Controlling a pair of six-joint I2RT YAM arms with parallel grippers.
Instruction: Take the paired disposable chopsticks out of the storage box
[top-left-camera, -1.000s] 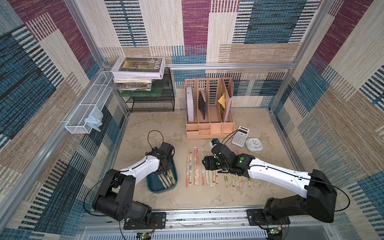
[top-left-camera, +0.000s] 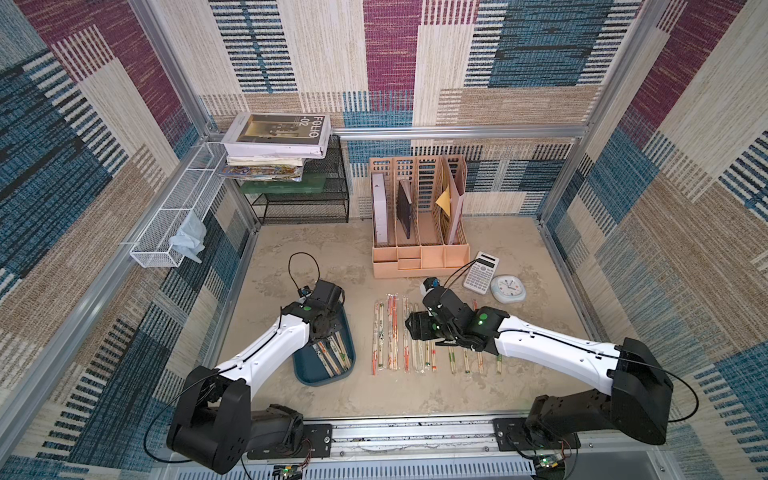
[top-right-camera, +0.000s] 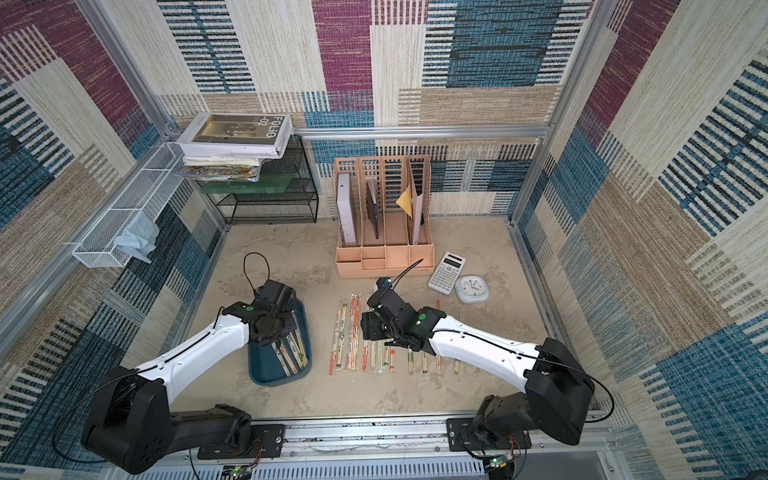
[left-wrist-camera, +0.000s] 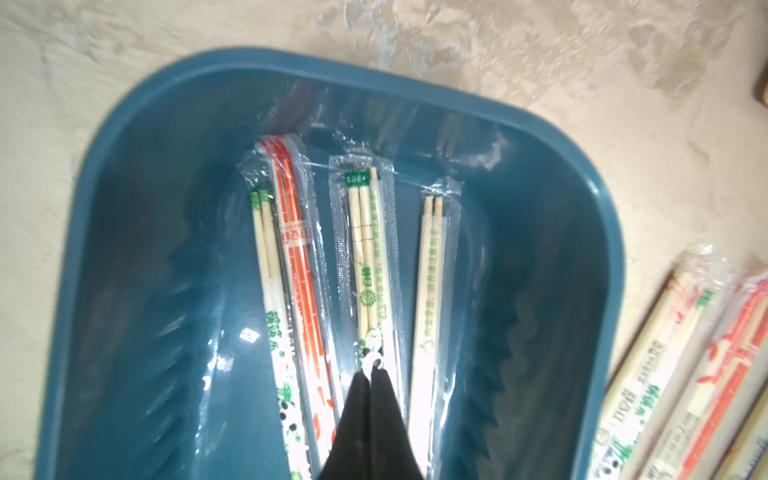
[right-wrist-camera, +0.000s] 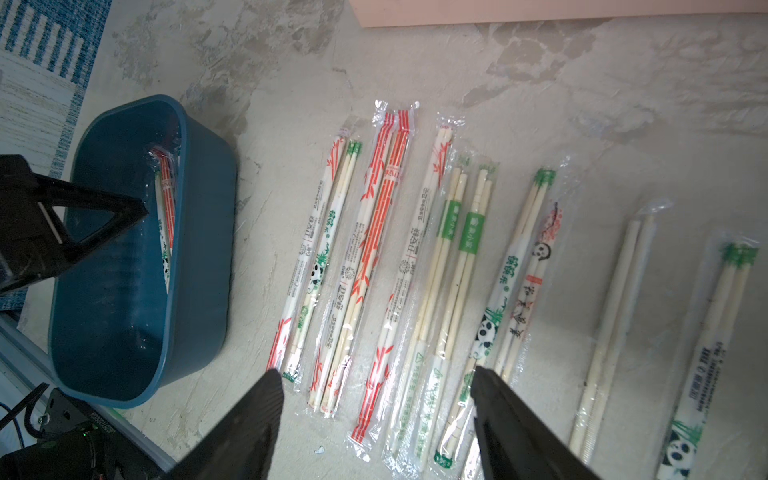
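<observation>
In the dark teal storage box several wrapped chopstick pairs lie side by side, one red, others white with green print. My left gripper hangs over them, its fingertips together at the lower middle, with no chopsticks visibly between them. Outside the box, several wrapped pairs lie in a row on the table to its right. My right gripper is above that row, fingers apart, nothing seen held between them.
A pink file organiser stands at the back, with a calculator and a small clock to its right. Wire shelves with magazines are at the back left. Bare table lies between box and organiser.
My left arm has shifted left and slightly up from where it was, its elbow swung outward. The right arm and the chopsticks on the table look unchanged.
</observation>
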